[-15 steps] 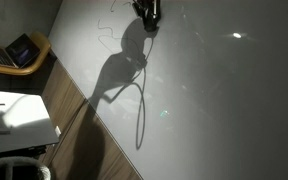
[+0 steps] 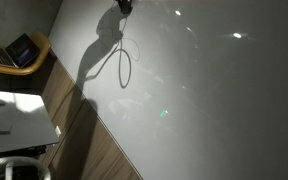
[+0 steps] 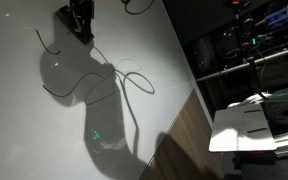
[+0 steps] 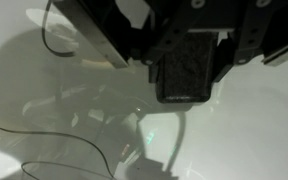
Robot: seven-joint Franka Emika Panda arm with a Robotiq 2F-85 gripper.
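Observation:
A dark, fuzzy-looking block (image 4: 187, 82) sits between the fingers of my gripper, which is shut on it; the block resembles an eraser. It hangs over a pale, glossy board (image 4: 59, 105). Whether the block touches the board I cannot tell. In the first exterior view, my gripper (image 2: 125, 6) is at the top edge, mostly cut off. The second exterior view has the gripper (image 3: 78, 24) at upper left, dark against the board. Thin dark curved lines (image 4: 49, 133) run across the board; whether they are marks or shadows is unclear.
A white table (image 2: 19, 115) and a chair with a laptop (image 2: 22, 50) stand on the left, beyond a strip of wood floor (image 2: 99, 135). The arm's shadow lies across the board. The rest of the board is bare, with bright reflections.
In the first exterior view, the gripper and its shadow have moved left and toward the top edge, leaving less of the gripper in view.

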